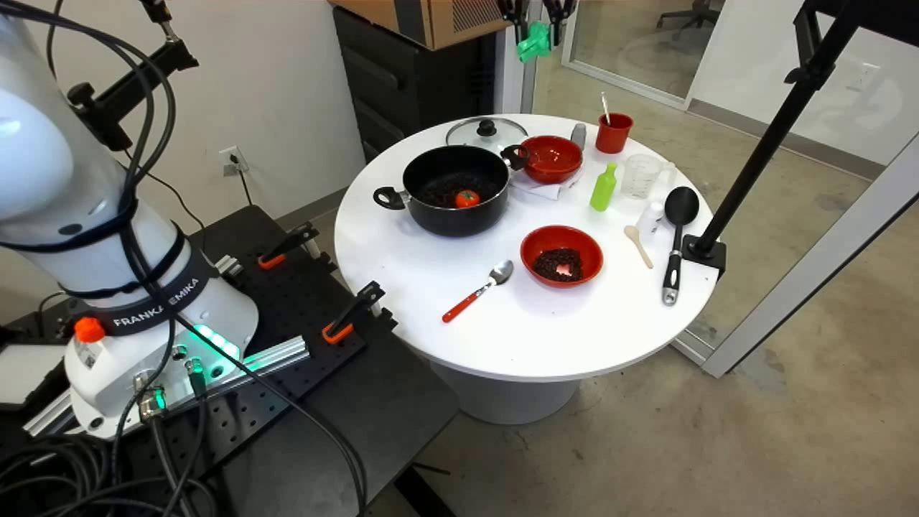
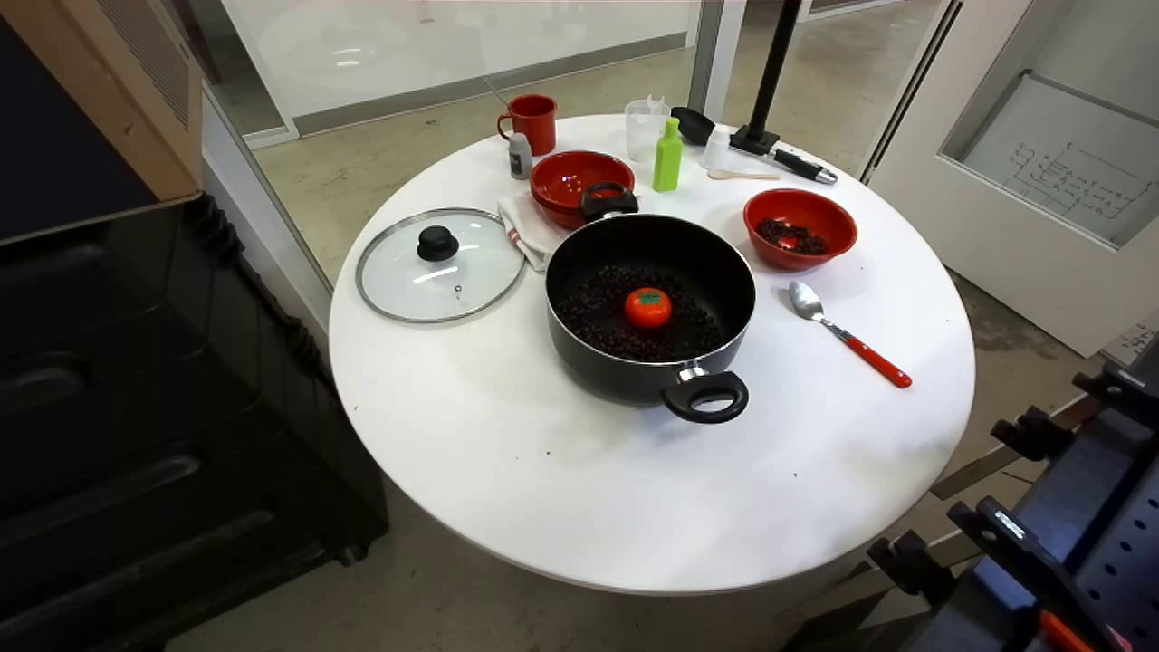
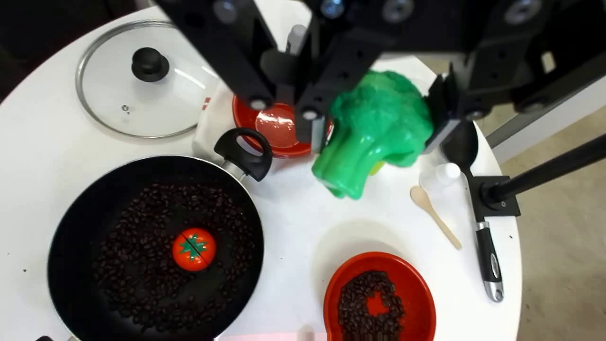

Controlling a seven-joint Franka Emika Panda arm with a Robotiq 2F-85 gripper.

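Observation:
A green broccoli-shaped piece (image 3: 378, 128) is pinched between the fingers of my gripper, its stalk pointing down toward the lower left in the wrist view. In exterior view 1 the gripper (image 1: 538, 26) hangs high over the far side of the table with the green piece (image 1: 534, 43). Below, the black pot (image 1: 456, 215) holds a toy tomato (image 3: 194, 249) lying on dark beans (image 3: 147, 250). Exterior view 2 shows the pot (image 2: 608, 375) uncovered, and neither the gripper nor the green piece appears there.
A glass lid (image 2: 402, 266) lies beside the pot. Red bowls (image 2: 581, 174), a red mug (image 2: 532, 121), a green bottle (image 2: 668, 158) and a bean-filled bowl (image 2: 826, 217) stand across the table. The black pole (image 1: 767, 138) rises at its edge. The near tabletop (image 2: 522, 489) is clear.

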